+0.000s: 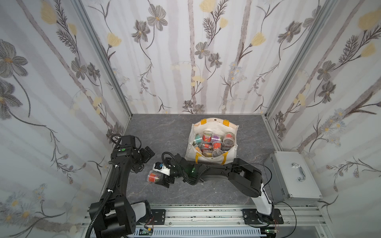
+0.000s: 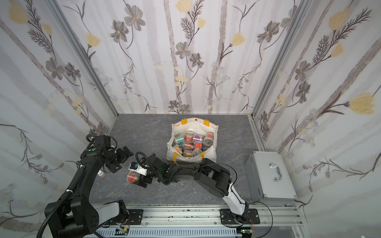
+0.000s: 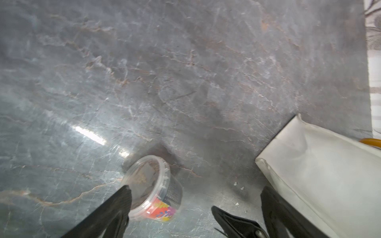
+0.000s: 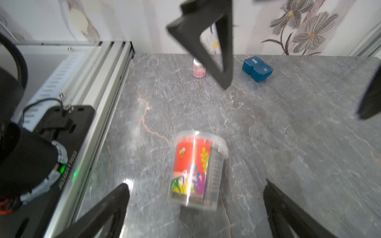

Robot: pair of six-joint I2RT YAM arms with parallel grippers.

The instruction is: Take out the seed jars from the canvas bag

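Note:
The canvas bag with yellow handles holds several seed jars at the table's middle back. A single seed jar with a colourful label stands on the table at the front left, between the open fingers of my right gripper, which reaches leftward from the right. In the left wrist view this jar sits below my open left gripper, which hangs above the table at the left, apart from the jar.
A metal case stands at the right. A small pink-labelled bottle and a blue object lie toward the left side. The table's back left is clear. The front rail runs beside the right gripper.

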